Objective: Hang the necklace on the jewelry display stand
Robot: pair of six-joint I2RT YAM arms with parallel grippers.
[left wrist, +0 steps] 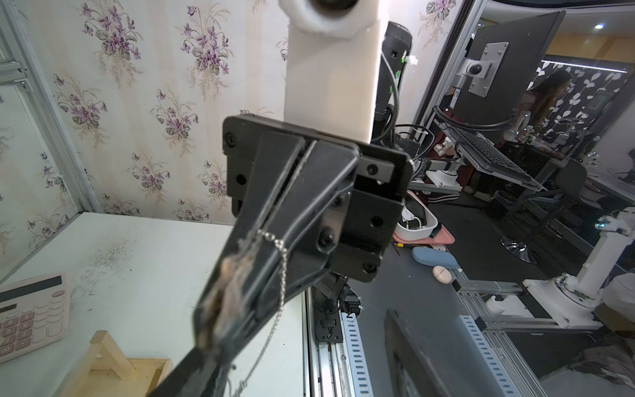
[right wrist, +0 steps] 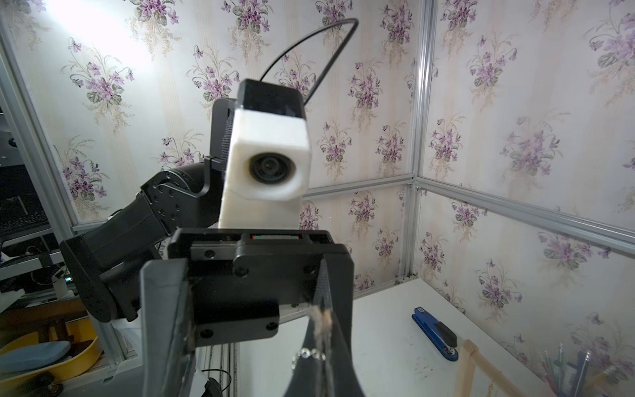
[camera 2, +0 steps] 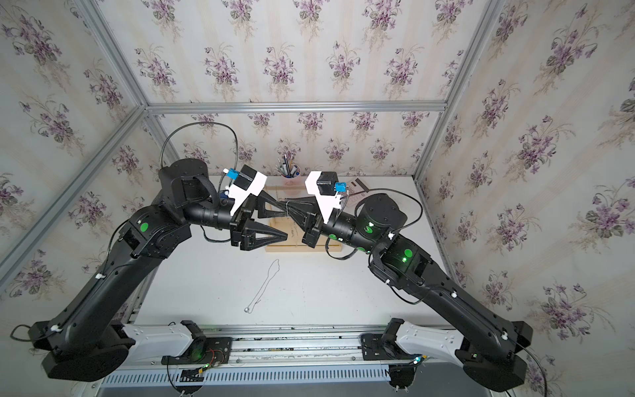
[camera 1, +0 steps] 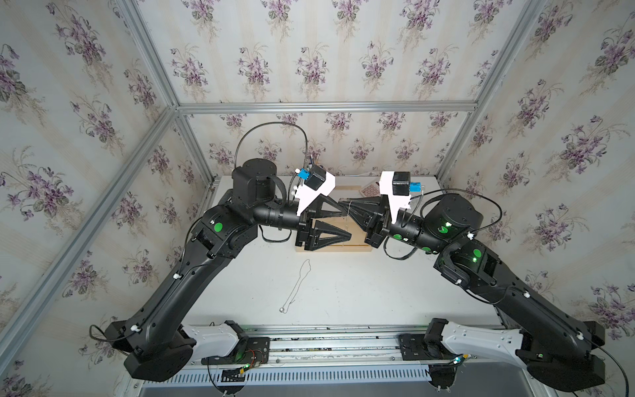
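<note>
My right gripper is shut, with a thin silver chain hanging from its fingertips. My left gripper is part open, its upper finger at those fingertips, apparently close to or touching the chain; in the left wrist view it faces the right gripper. A second necklace lies on the white table in front of the grippers. The wooden display stand stands behind them, largely hidden by the arms.
A pink calculator, a blue stapler and a pen cup are at the back and sides. The front table is mostly clear.
</note>
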